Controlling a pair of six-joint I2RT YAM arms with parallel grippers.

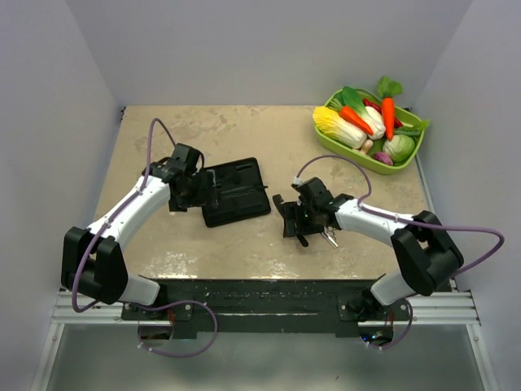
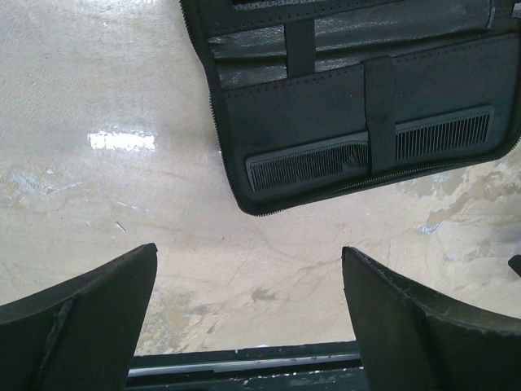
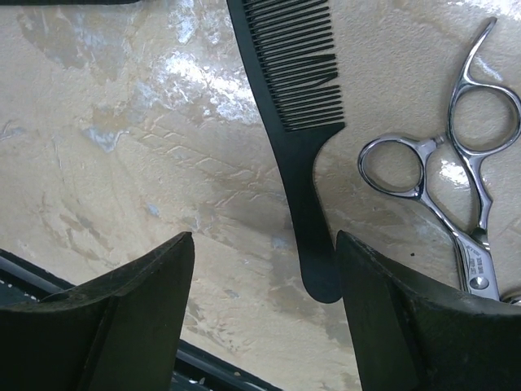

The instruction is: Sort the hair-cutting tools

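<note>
An open black zip case (image 1: pixel 236 213) lies on the table, with a fine comb (image 2: pixel 293 167) in its pocket in the left wrist view. My left gripper hangs open at the case's left side, nothing between its fingers. A black comb (image 3: pixel 301 163) with a long handle lies on the table right of the case. My right gripper is open over that handle's end, which sits just beside its right finger in the wrist view. Steel scissors (image 3: pixel 476 265) lie to the right of the comb.
A green basket of vegetables (image 1: pixel 366 159) stands at the back right. The bare table (image 1: pixel 236 252) is clear in front of the case and at the back middle.
</note>
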